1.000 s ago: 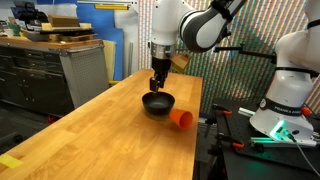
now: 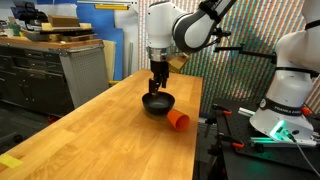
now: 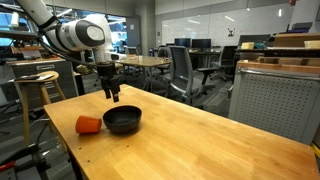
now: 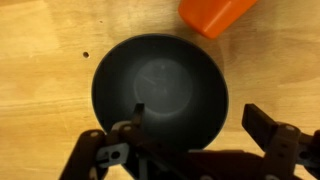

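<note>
A round black bowl (image 2: 158, 102) sits on the wooden table; in the wrist view its dark inside (image 4: 165, 85) looks empty. Beside it an orange-red cup (image 2: 178, 120) lies on its side, and part of this cup (image 4: 212, 12) shows at the wrist view's top edge. My gripper points down over the bowl, open, with its dark fingers (image 4: 255, 124) well apart and nothing between them. From the second exterior view, the gripper (image 3: 111, 92) is above the table, apart from the bowl (image 3: 122, 119) and the cup (image 3: 88, 125).
Bare wooden tabletop (image 2: 90, 128) stretches away from the bowl on the side opposite the cup. A dark stand (image 2: 262, 150) carries the arm's white base. Chairs (image 3: 206, 66) and other furniture stand farther off.
The cup has rolled slightly on its side, and its outline is tilted a little differently. The gripper stays above the bowl with only a small shift; the bowl has not visibly moved.
</note>
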